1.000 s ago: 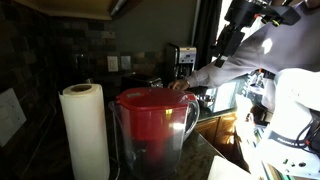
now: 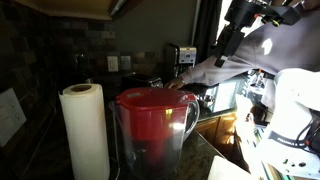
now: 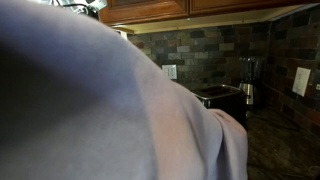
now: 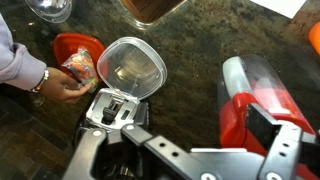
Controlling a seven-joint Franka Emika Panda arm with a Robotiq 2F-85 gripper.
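Note:
My gripper spans the bottom of the wrist view, its fingers (image 4: 86, 152) far apart and nothing visible between them. In exterior view 1 it hangs at the upper right, above and to the right of a clear pitcher (image 2: 150, 135) with a red lid, and apart from it. The wrist view has a person's hand (image 4: 66, 88) at the left, over a red container (image 4: 75, 43) with a colourful packet (image 4: 82, 69). Beside that lies a clear round lid or cup (image 4: 133, 66) by a silver-and-black appliance (image 4: 110, 108).
A paper towel roll (image 2: 87, 135) stands left of the pitcher. A coffee maker (image 2: 182, 58) is further back. The person's sleeve (image 3: 90, 110) blocks much of exterior view 2, where a blender (image 3: 250, 78) shows in the corner. Dark counter (image 4: 195, 70) lies bare mid-view.
The person's sleeved arm has shifted a little at the right of exterior view 1. My arm and the pitcher look unmoved.

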